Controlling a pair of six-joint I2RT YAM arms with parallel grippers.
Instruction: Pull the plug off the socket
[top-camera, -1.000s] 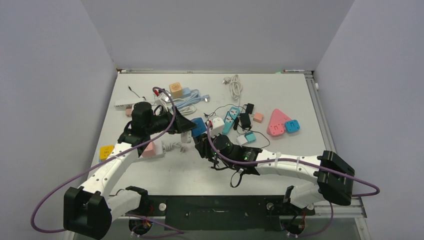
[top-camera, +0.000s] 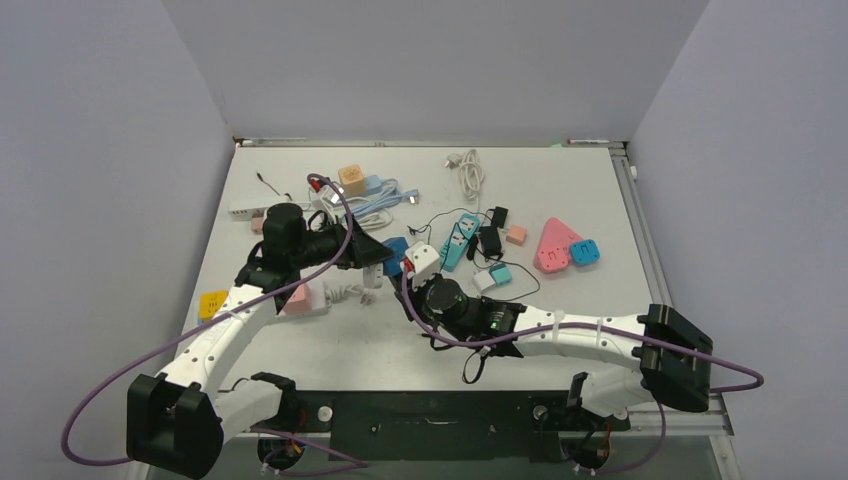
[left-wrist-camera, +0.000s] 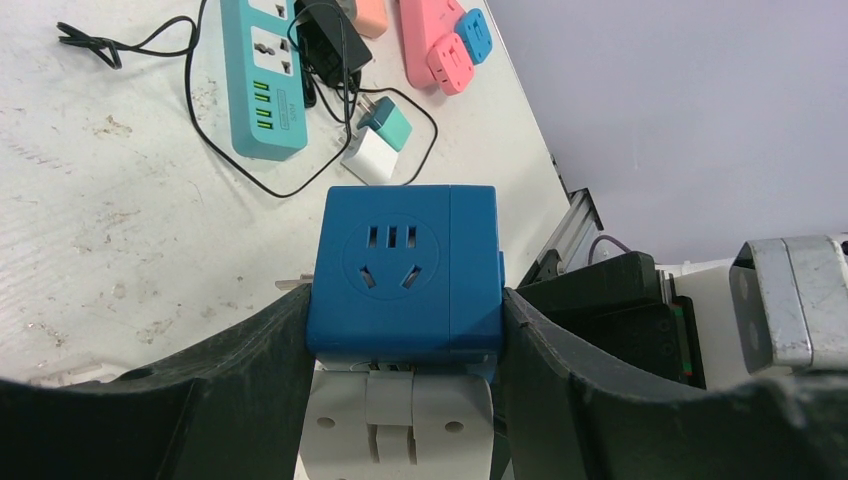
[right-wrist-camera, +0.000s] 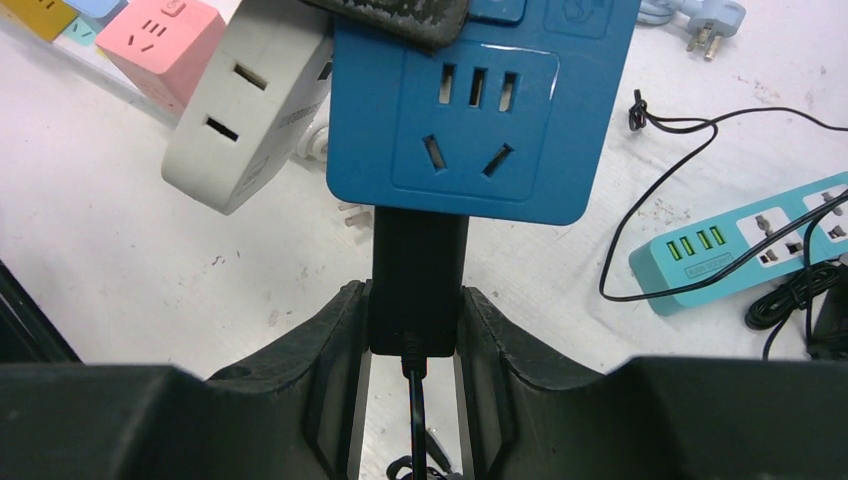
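My left gripper is shut on a blue cube socket (left-wrist-camera: 400, 270), its fingers against the two sides. The socket is held above the table, with a white slotted body (right-wrist-camera: 250, 105) beside it. A black plug (right-wrist-camera: 418, 265) with a thin cable juts from the blue socket (right-wrist-camera: 480, 130) in the right wrist view. The right gripper has its fingers on both sides of this plug, very close to or touching it; whether they grip it cannot be told. In the top view both grippers meet around the blue socket (top-camera: 396, 257).
A teal power strip (top-camera: 460, 240), black adapter (top-camera: 490, 241) and loose cables lie to the right on the table. Pink sockets (top-camera: 553, 252) sit farther right. White and blue cables (top-camera: 385, 203) lie behind the left arm. The front middle of the table is mostly clear.
My right gripper has shifted slightly toward the front, with its wrist turned. Its fingers now stand about the black plug. The left arm and blue socket look unmoved.
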